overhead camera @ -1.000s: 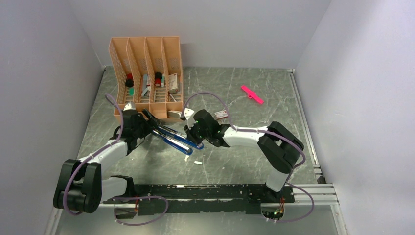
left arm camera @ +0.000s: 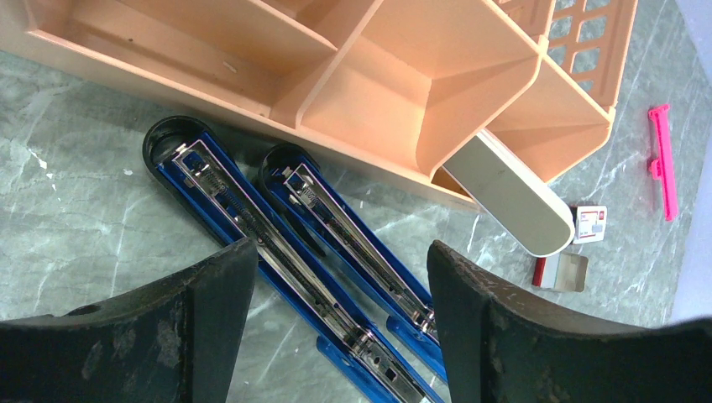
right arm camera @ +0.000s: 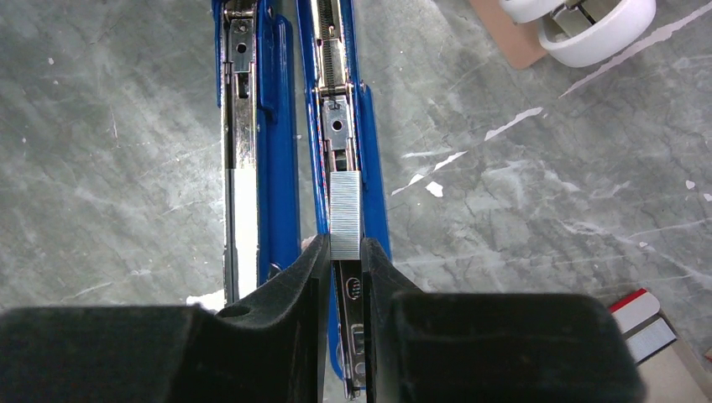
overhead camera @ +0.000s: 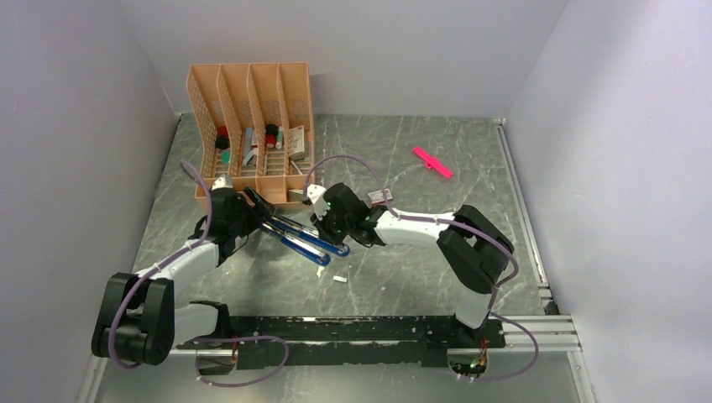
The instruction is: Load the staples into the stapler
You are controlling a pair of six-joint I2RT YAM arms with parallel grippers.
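Observation:
Two long blue staplers lie side by side with their metal channels exposed, the far one (overhead camera: 327, 245) and the near one (overhead camera: 301, 245). My right gripper is shut on a ridged silver staple strip (right arm camera: 345, 214), its fingertips on either side of the strip's lower end. That strip lines up over the far stapler's channel; whether it is fully seated I cannot tell. A bright strip (right arm camera: 245, 222) shows in the near stapler's channel. My left gripper is open, its fingers wide apart above both staplers and nothing gripped.
A peach organizer (overhead camera: 294, 84) stands behind the staplers, a grey-white block (left arm camera: 512, 195) sticking out of its front. A small staple box (overhead camera: 380, 196) and a pink tool (overhead camera: 432, 162) lie to the right. In front lies a small white piece (overhead camera: 340, 279). The front right side is clear.
My right arm has shifted slightly to the left along the staplers. The left arm and the staplers look unchanged.

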